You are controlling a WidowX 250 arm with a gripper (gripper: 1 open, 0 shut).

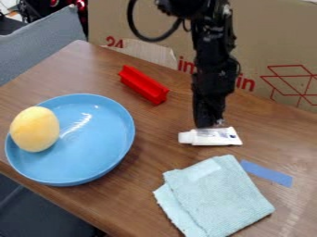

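The black gripper [210, 118] points down over a white tube [203, 137] lying on the wooden table, its tip at or just above the tube's upper edge. The tube's cap points left. The gripper looks shut, and nothing clearly shows between its fingers; its tips are dark and hard to separate.
A blue plate [102, 139] with a pale yellow round object [35, 130] is at left. A red block [144, 85] lies behind it. A folded light cloth [213, 198] and a blue strip [268, 173] lie in front. A cardboard box [279, 74] stands behind.
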